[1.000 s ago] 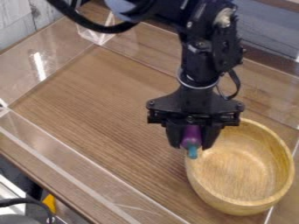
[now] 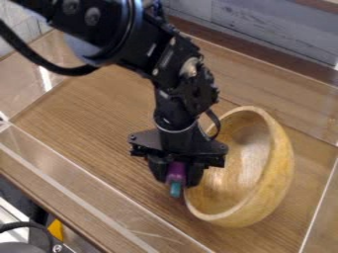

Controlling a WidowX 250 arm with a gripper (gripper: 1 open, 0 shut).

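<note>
My black gripper (image 2: 179,168) hangs in the middle of the view, low over the wooden surface, shut on a small purple and teal object (image 2: 176,180) that shows between its fingers. Right beside it, a pale yellow wooden bowl (image 2: 263,183) stands tilted up, its left part partly hidden behind the gripper. I cannot tell whether the gripper touches the bowl.
The wooden floor of the workspace (image 2: 79,128) is clear to the left. A pale wall (image 2: 251,40) runs along the back. Dark cables and a small yellow item lie at the lower left edge.
The bowl has gone from lying flat to tilted up, and its left side is nearer the gripper. The gripper has shifted a little lower, still holding the small object.
</note>
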